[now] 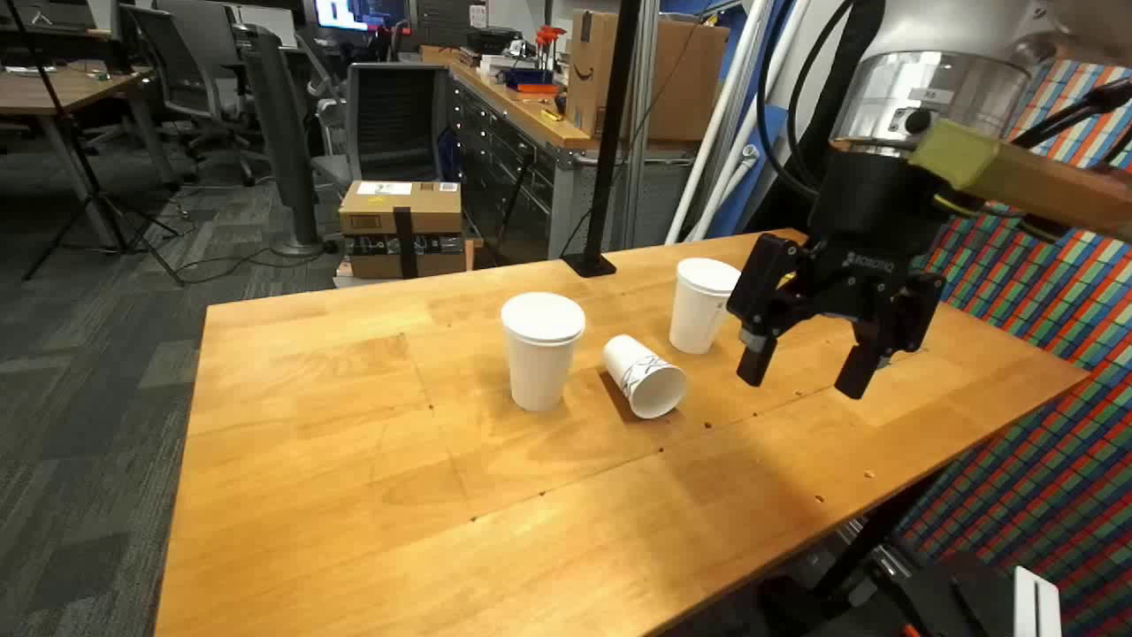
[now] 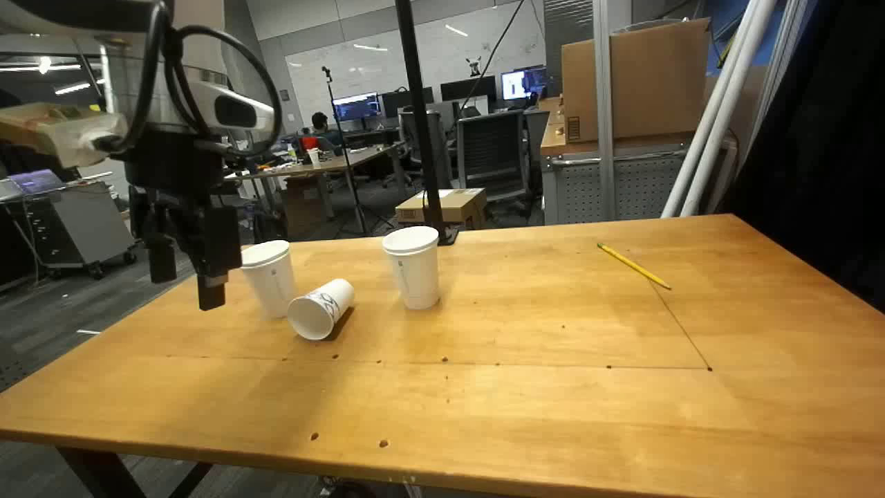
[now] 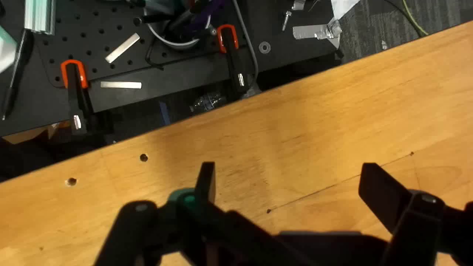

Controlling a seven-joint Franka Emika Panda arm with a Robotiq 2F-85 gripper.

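My gripper (image 1: 802,380) hangs open above the wooden table (image 1: 350,467), with only bare wood visible between its fingers in the wrist view. Two white lidded cups stand upright: one lidded cup (image 1: 539,356) near the table's middle, the other lidded cup (image 1: 700,308) farther back, close to the gripper in exterior view 1. Between them a white cup (image 1: 644,373) lies on its side, its open mouth toward the near edge and a dark pattern on its wall. A yellow pencil (image 2: 635,265) rests on the table's right part in exterior view 2. No cup shows in the wrist view.
A black post (image 1: 590,264) rises at the table's back edge. Beyond one edge is a dark bench (image 3: 168,75) with orange-tipped clamps and loose tools. In exterior view 1 the table's left and front areas are clear.
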